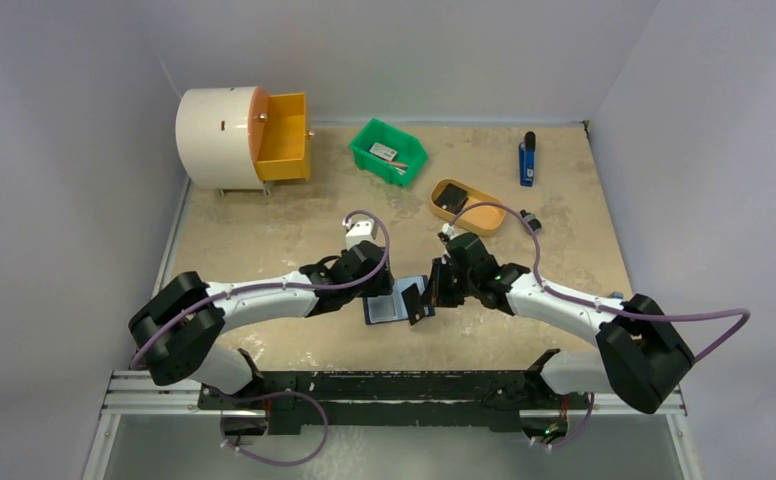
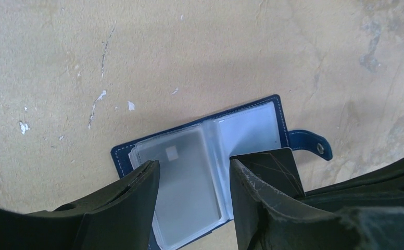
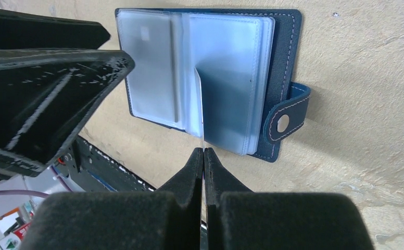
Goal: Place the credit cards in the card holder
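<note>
The blue card holder lies spread open on the table, its clear sleeves facing up. A thin black card stands tilted over the holder's strap-side half. My right gripper is shut on this card, which shows almost edge-on in the right wrist view. Whether the card's lower edge is inside a sleeve, I cannot tell. My left gripper is open above the other half of the holder, nothing held between its fingers. From the top, the holder is partly covered by both arms.
An orange tray holding a dark item sits behind the right arm. Farther back are a green bin, a blue stapler-like tool and a white drum with a yellow drawer. The table's front right is clear.
</note>
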